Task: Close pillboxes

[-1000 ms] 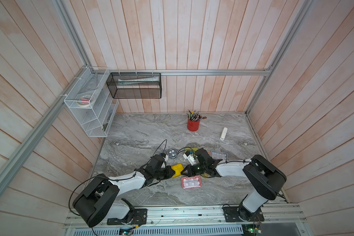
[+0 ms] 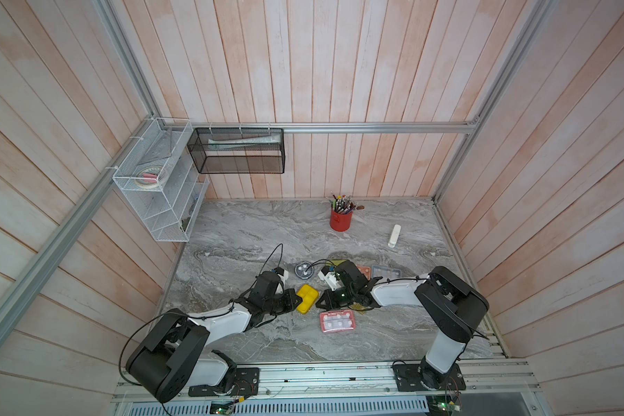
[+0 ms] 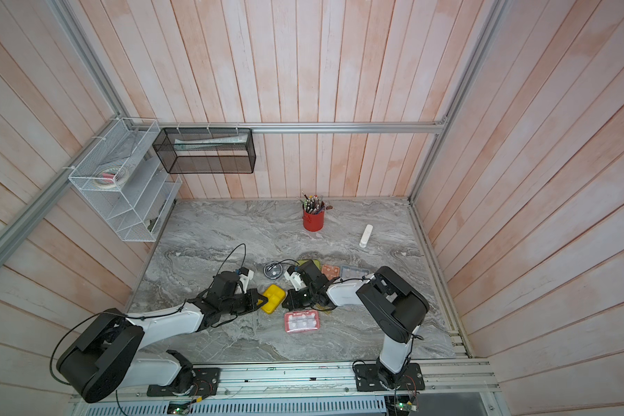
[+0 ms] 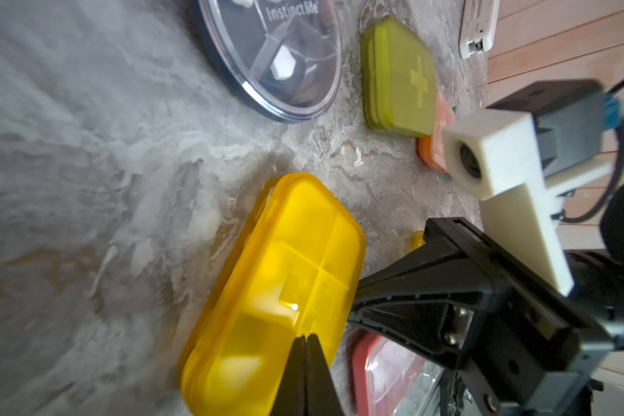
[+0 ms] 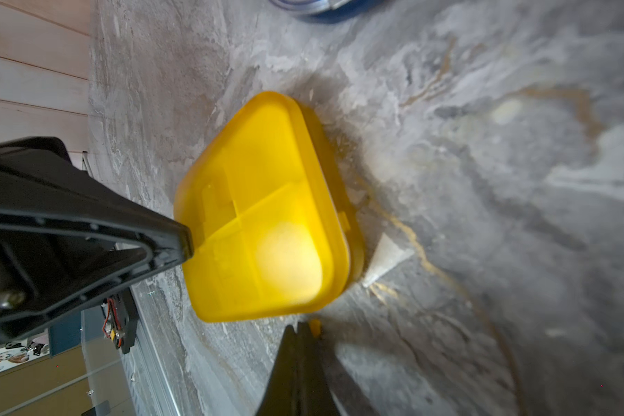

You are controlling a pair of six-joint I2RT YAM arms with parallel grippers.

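Between my two grippers lies a yellow pillbox (image 4: 284,284), its translucent lid down over the base with a seam along the side. My left gripper is shut, its tips over or against the lid's near part in the left wrist view. On the opposite side, my right gripper is shut just off the box's edge, with nothing visible between its fingers. A pink pillbox (image 2: 337,321) with white contents sits nearer the front. Behind are a round blue pillbox (image 4: 270,52) with a clear lid, a green one (image 4: 402,79) and an orange one (image 4: 436,135), partly hidden.
A greyish clear box (image 2: 387,272) lies beyond the right arm, and a yellow piece (image 4: 418,240) shows partly beneath it. Toward the back stand a red pen cup (image 2: 340,220) and a white stick-like object (image 2: 394,235). The left back of the table is clear.
My left gripper has drawn back to the left. The right gripper has shifted slightly left, and the yellow pillbox has moved a little left and turned. More of it shows now.
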